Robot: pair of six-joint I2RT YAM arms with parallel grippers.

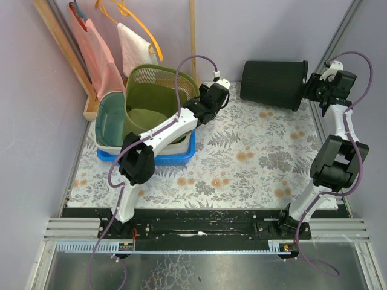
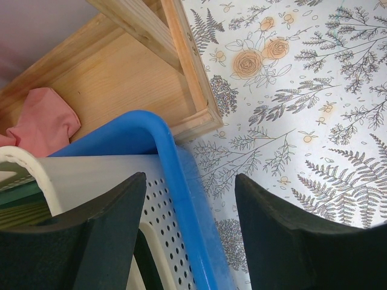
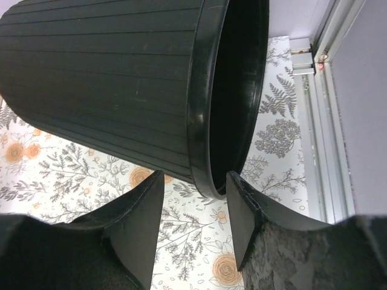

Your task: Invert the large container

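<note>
The large black container (image 1: 271, 82) lies on its side at the back right, its open end facing right. My right gripper (image 1: 311, 86) is at that end, open, its tips at the lower part of the container's rim (image 3: 201, 115) in the right wrist view. My left gripper is open over the edge of a blue tub (image 2: 175, 181) holding nested baskets, near the back of the table.
Green and white baskets (image 1: 109, 121) fill the left side, beside a wooden rack (image 2: 196, 72) with hanging cloths. The middle of the patterned table (image 1: 236, 169) is clear. Walls bound the right and back.
</note>
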